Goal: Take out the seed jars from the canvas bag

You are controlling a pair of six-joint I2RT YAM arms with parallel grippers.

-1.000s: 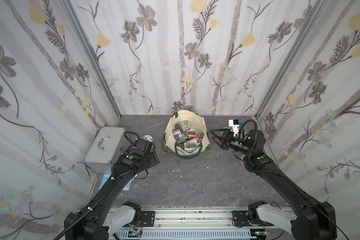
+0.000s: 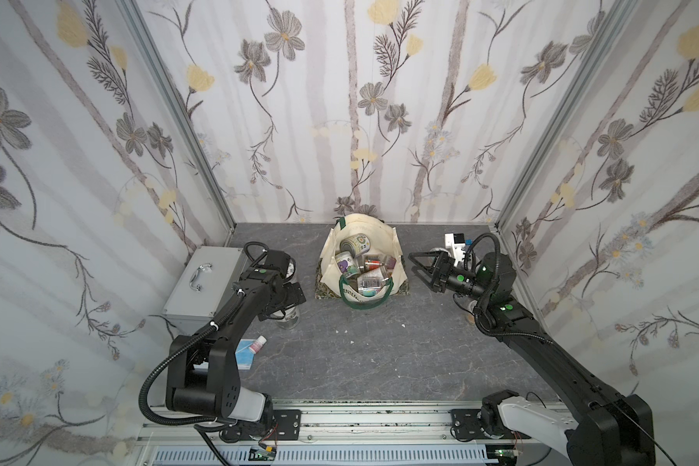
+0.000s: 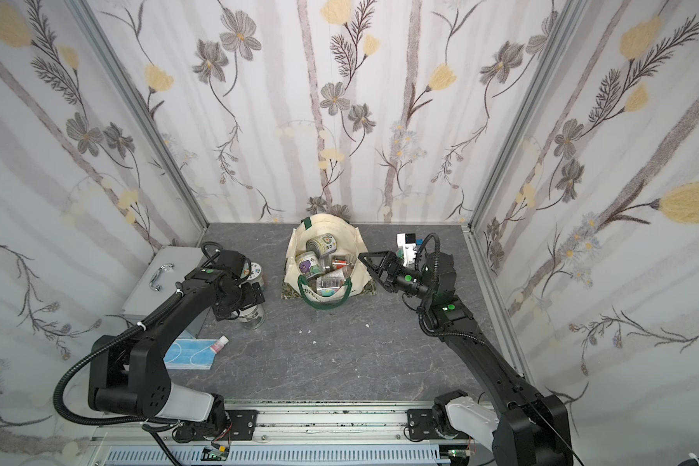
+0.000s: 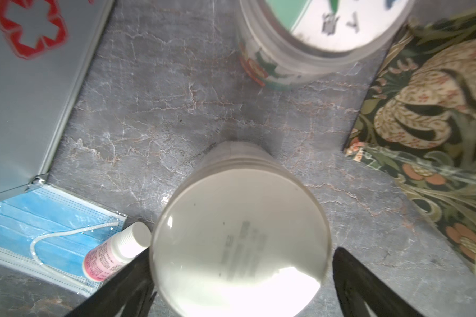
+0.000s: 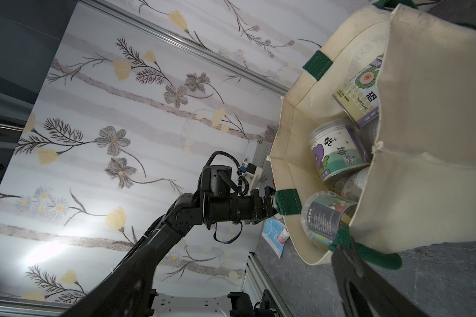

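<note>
The cream canvas bag with green handles stands at the table's back middle, several seed jars inside, among them a labelled jar. Left of the bag my left gripper is open over an upright jar with a white top; another jar stands behind it. My right gripper hangs open just right of the bag, facing its mouth, nothing between its fingers.
A grey metal box sits at the far left, with a blue mask and small bottle in front. The front middle table is clear.
My left arm has shifted back and up, its gripper now over the jar left of the bag. The right arm looks nearly unchanged.
</note>
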